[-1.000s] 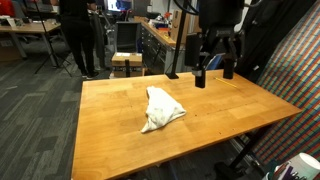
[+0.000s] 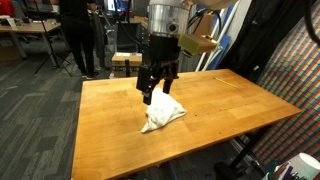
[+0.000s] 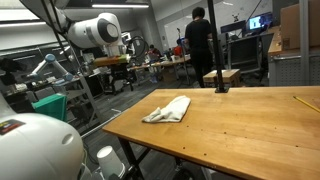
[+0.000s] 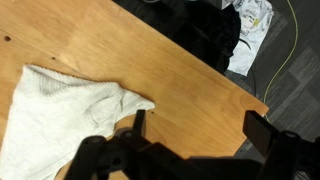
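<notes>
A white cloth [image 2: 158,113] lies loosely crumpled on the wooden table [image 2: 105,130]. From the second exterior view, the same cloth [image 3: 170,109] rests near the table's left side, with a flatter part toward the front. My gripper [image 2: 158,86] is open above the table and appears close to the cloth's far end in the first exterior view. Looking down from the wrist, the cloth [image 4: 55,115] is at the left, one corner reaching toward the left fingertip. Bare wood shows between the open fingers of my gripper; nothing is held.
A thin yellow stick [image 3: 306,103] lies on the table's far right. The wood around the cloth is mostly clear. Past the table edge, the wrist view shows dark floor, a cable and a printed white item [image 4: 250,28]. A person [image 3: 202,45] stands behind the table.
My gripper has moved left and somewhat lower in the first exterior view, from right of the cloth to over its far end. The cloth has not moved.
</notes>
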